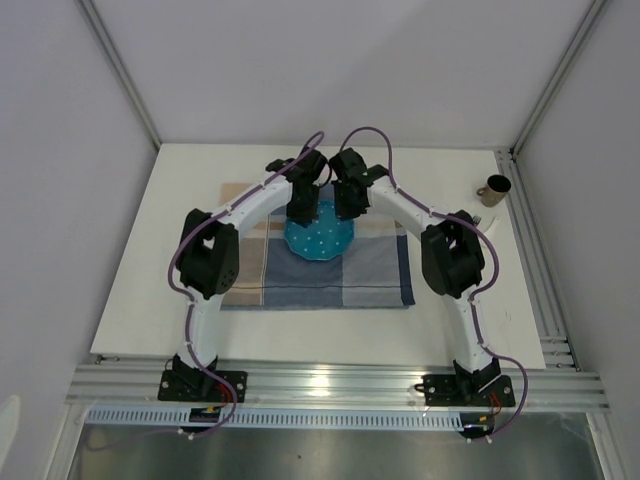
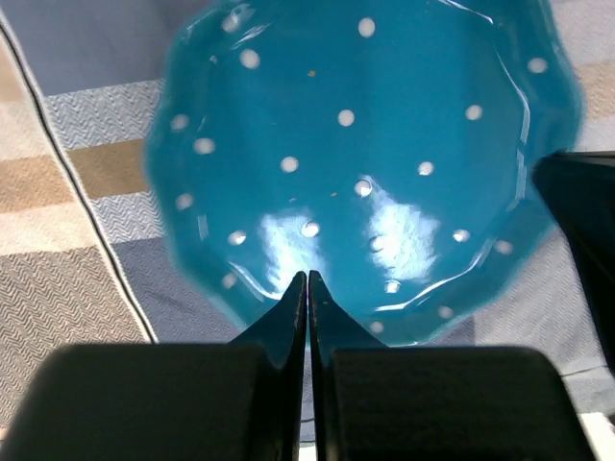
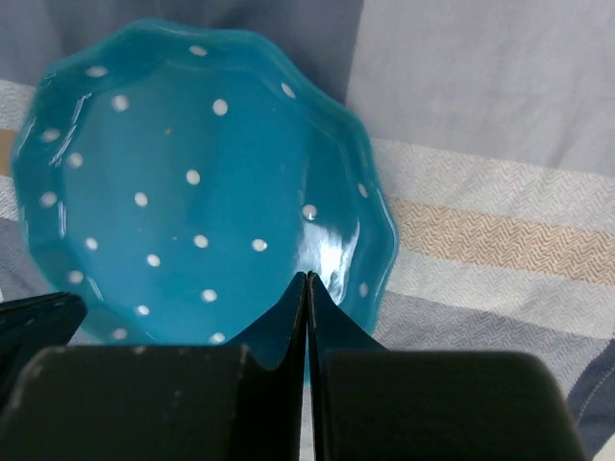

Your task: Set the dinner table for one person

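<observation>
A teal scalloped plate with white dots lies on the striped placemat, near its middle toward the back. My left gripper is at the plate's upper-left edge, my right gripper at its upper-right edge. In both wrist views the fingertips are closed together over the plate with nothing between them; whether they touch it is unclear.
A dark mug stands at the back right of the white table. Cutlery lies on the right side, partly behind the right arm. The table's left side is clear.
</observation>
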